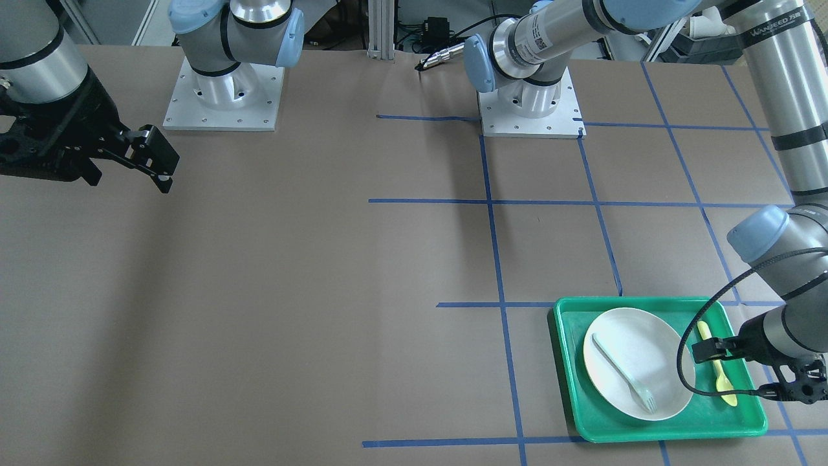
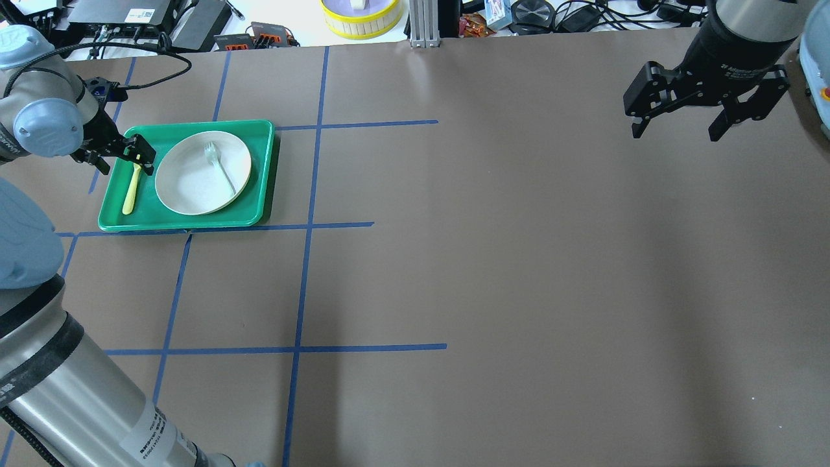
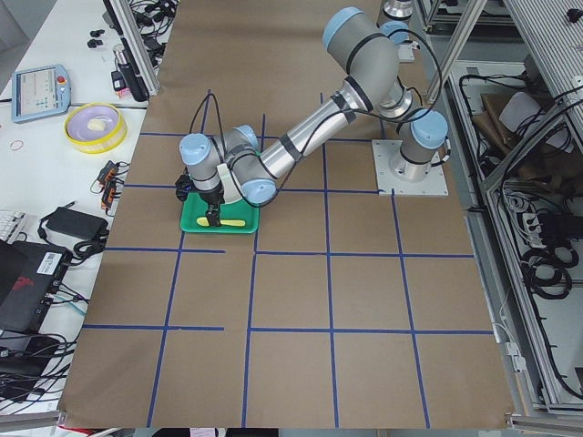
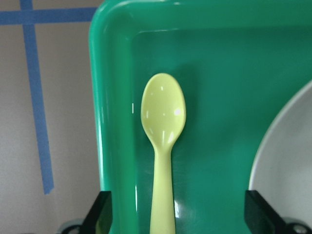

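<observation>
A green tray [image 1: 574, 365] holds a white plate [image 1: 629, 365] with a pale fork [image 2: 220, 167] lying on it, and a yellow spoon [image 4: 164, 112] along the tray's edge beside the plate. My gripper hangs low over that side of the tray. In the left wrist view its two black fingers are wide apart, either side of the spoon's handle, with nothing held between them.
Other arms stand at the table, one with a black gripper [image 2: 704, 93] off to the side. The bare tabletop [image 1: 295, 295] away from the tray is clear, marked partly with blue tape lines.
</observation>
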